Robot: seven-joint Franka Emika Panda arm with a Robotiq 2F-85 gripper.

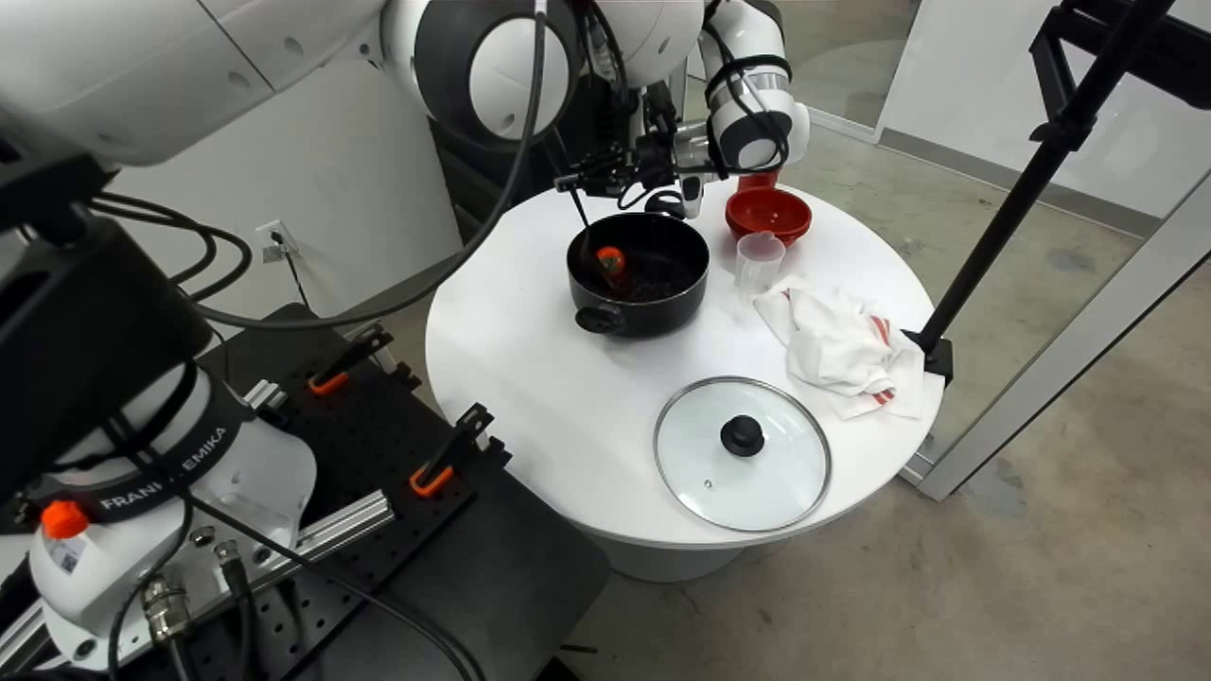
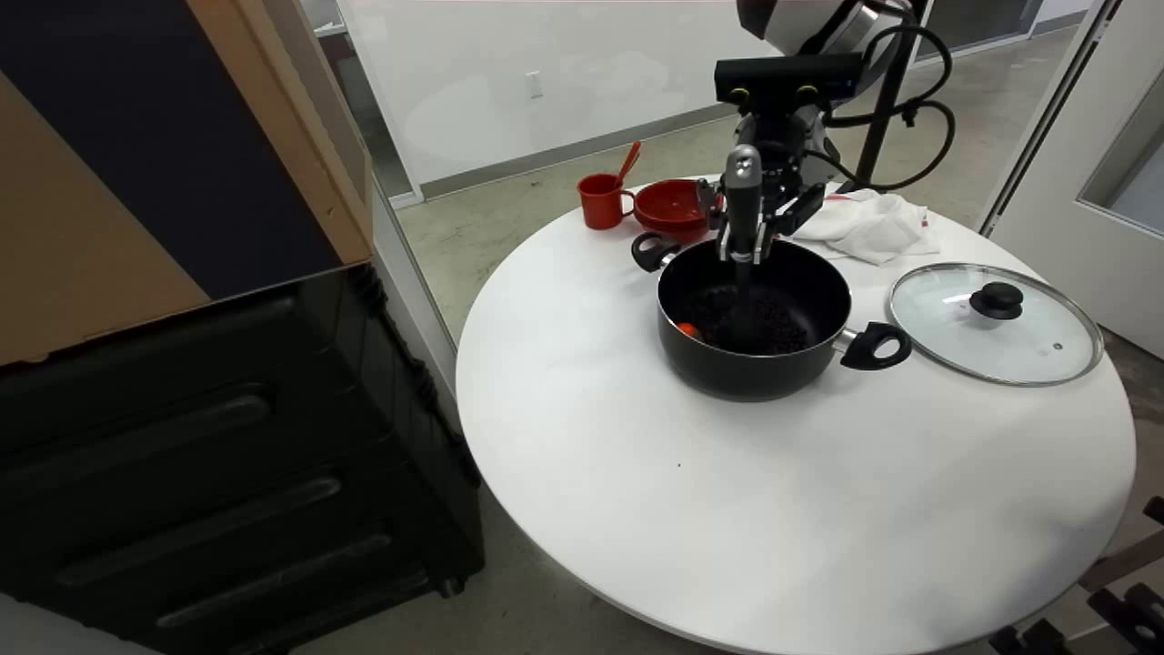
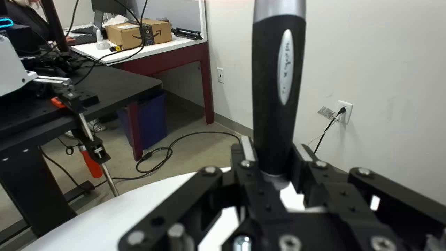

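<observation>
In the wrist view, my gripper is shut on the thick black handle of a utensil point(image 3: 274, 90), which stands nearly upright between the fingers. Its dark lower end point(image 2: 747, 311) reaches down into a black two-handled pot point(image 2: 753, 377). Exterior view 1 shows the thin shaft slanting in at the pot's left side, close to a red tomato point(image 1: 610, 260); whether they touch is unclear. Dark contents cover the pot's bottom, and the utensil's tip is hard to make out against them.
A glass lid point(image 1: 744, 454) lies flat near the table's front. Right of the pot are red bowls point(image 1: 769, 214), a clear cup point(image 1: 760, 261) and a crumpled white towel point(image 1: 849, 346). A red mug point(image 2: 601, 201) stands behind. The table's left side is free.
</observation>
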